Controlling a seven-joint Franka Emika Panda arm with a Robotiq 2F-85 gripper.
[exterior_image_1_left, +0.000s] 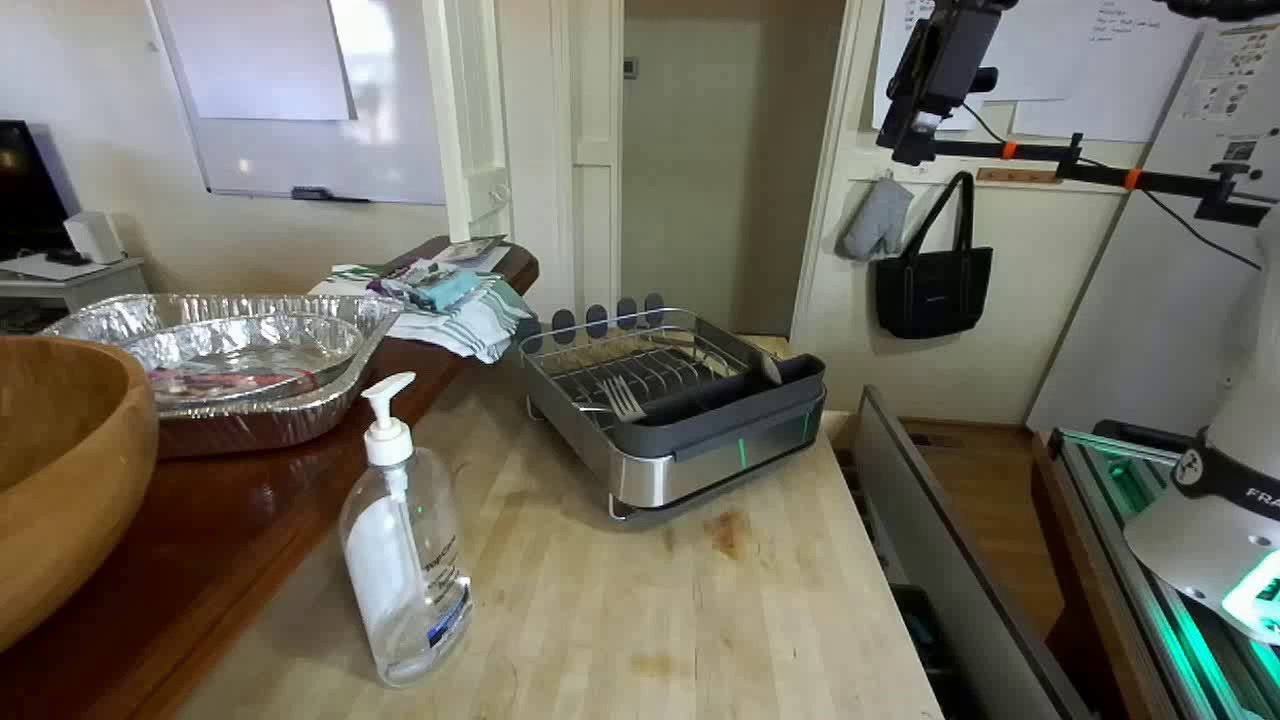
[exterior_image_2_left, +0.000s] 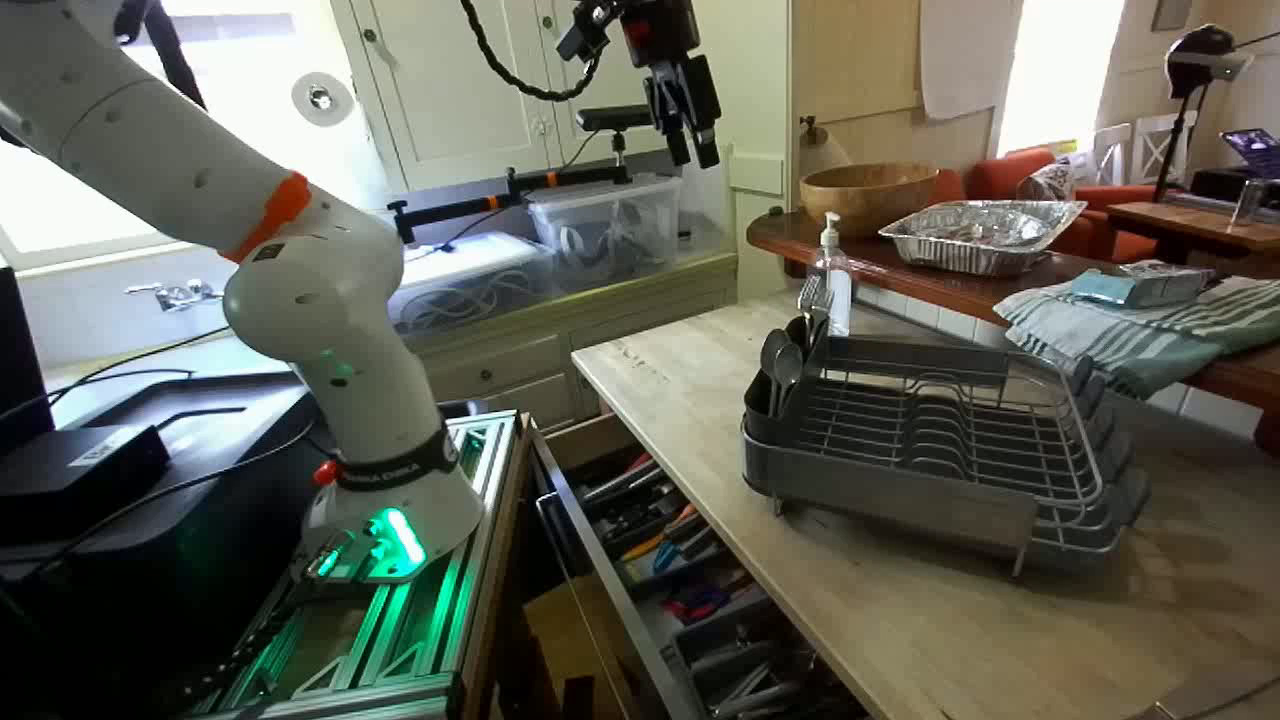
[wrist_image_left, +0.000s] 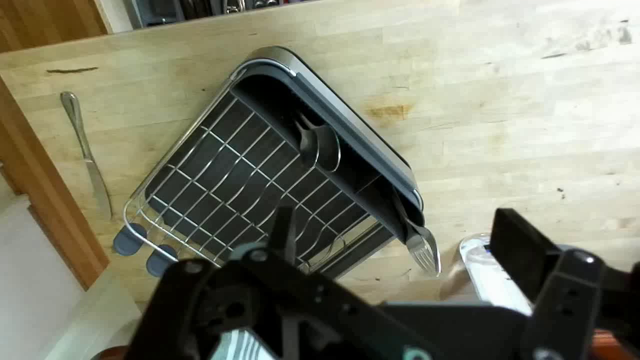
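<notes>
The grey dish rack (wrist_image_left: 258, 174) stands on the wooden counter, with a dark utensil holder along one side. Two spoons (wrist_image_left: 321, 144) lean in that holder, and a fork (wrist_image_left: 423, 249) sits at its other end with tines sticking out. A table knife (wrist_image_left: 87, 153) lies on the bare counter beyond the rack, in the wrist view. My gripper (exterior_image_2_left: 693, 156) hangs high above the counter, pointing down. In the wrist view its fingers (wrist_image_left: 522, 252) are spread wide, with nothing held between them.
An open drawer (exterior_image_2_left: 636, 600) of utensils runs along the counter's edge. A clear pump bottle (exterior_image_1_left: 408, 552) stands on the counter. Foil trays (exterior_image_1_left: 252, 408), a wooden bowl (exterior_image_1_left: 66, 468) and towels (exterior_image_1_left: 462, 318) occupy the raised brown ledge. Bare counter lies in front of the rack.
</notes>
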